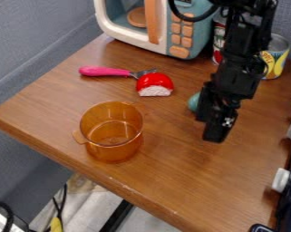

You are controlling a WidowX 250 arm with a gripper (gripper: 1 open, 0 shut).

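Note:
My black gripper [216, 127] hangs low over the right-middle of the wooden table [172, 181], its fingers pointing down. A teal object [195, 102] shows partly behind it, mostly hidden. I cannot see clearly whether the fingers hold anything. Left of the gripper lies a red and white piece of toy food [155, 84], with a pink-handled utensil [105, 72] beside it. An orange translucent pot [109, 131] stands at the front left.
A toy microwave [154, 23] stands at the back. A can [276, 58] and a red can [218, 52] are behind the arm. A dark appliance with white knobs [286, 190] lines the right edge. The front centre is clear.

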